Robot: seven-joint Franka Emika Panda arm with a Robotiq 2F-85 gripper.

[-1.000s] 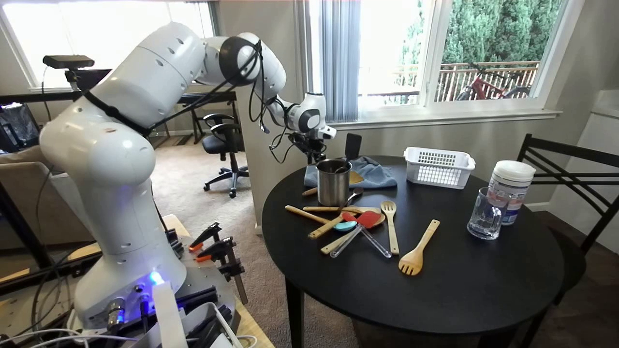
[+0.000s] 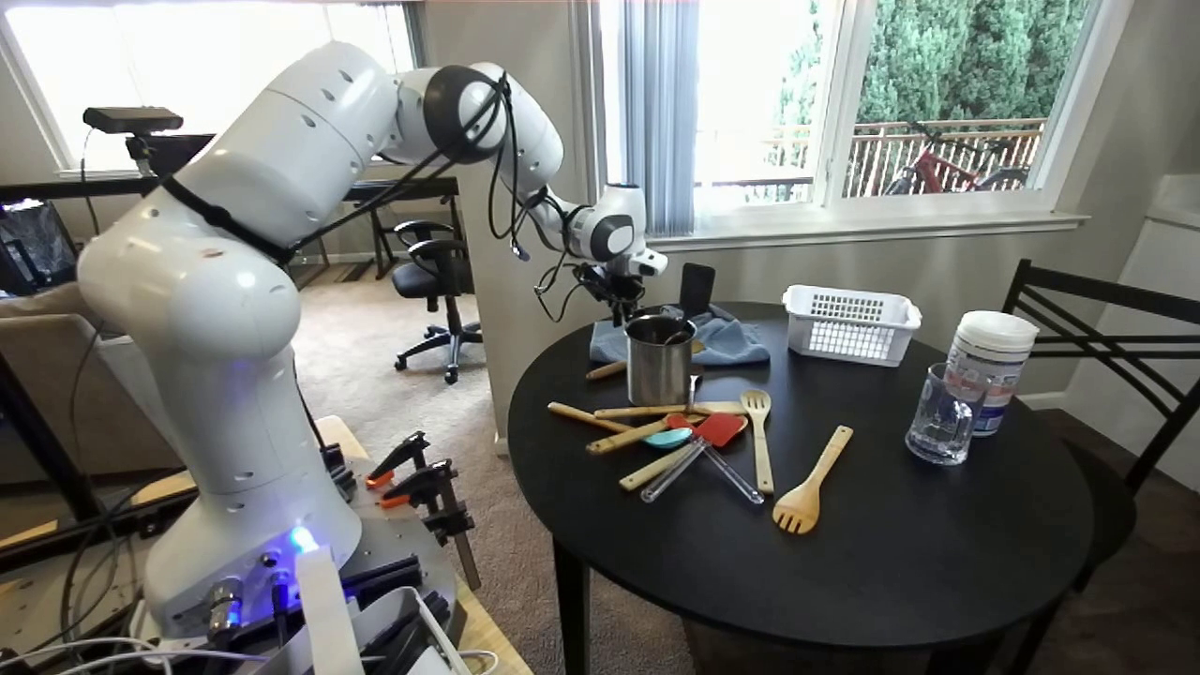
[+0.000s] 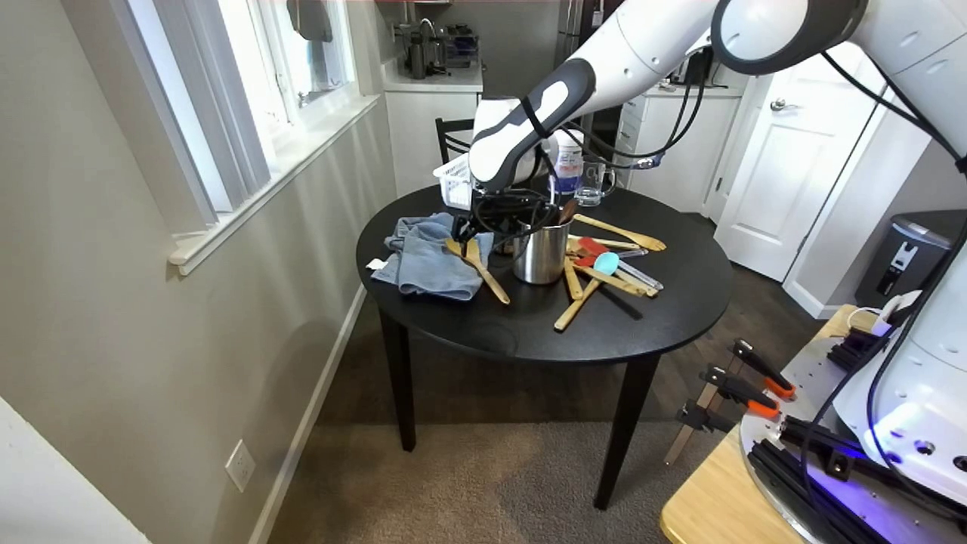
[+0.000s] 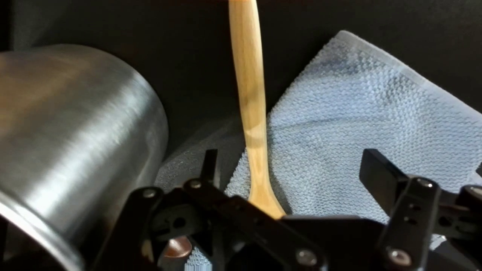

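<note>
My gripper is open above the table's window side, its fingers apart. In the wrist view, a wooden utensil (image 4: 253, 99) runs up between the fingers without either finger closing on it; its lower end is hidden by the gripper. That utensil (image 3: 490, 276) lies partly on a blue-grey cloth (image 3: 441, 261). Close beside the left finger stands a metal pot (image 4: 86, 122), upright in the exterior views. A dark spatula (image 2: 697, 289) sticks up behind the rim of the pot (image 2: 660, 373) in exterior view 1; its lower end is hidden.
Several utensils, including a red spatula (image 2: 720, 427) and a teal spoon (image 2: 668, 439), lie crowded before the pot. A wooden fork (image 2: 801, 506) lies apart. A white basket (image 2: 851, 326), glass mug (image 2: 940, 433) and white-lidded tub (image 2: 996, 337) stand farther right. The table's right front (image 2: 934, 562) is clear.
In exterior view 1 the arm's end has shifted right. The pot and the dark spatula have moved right too, the pot slightly nearer the camera. Some utensils before it have shifted slightly.
</note>
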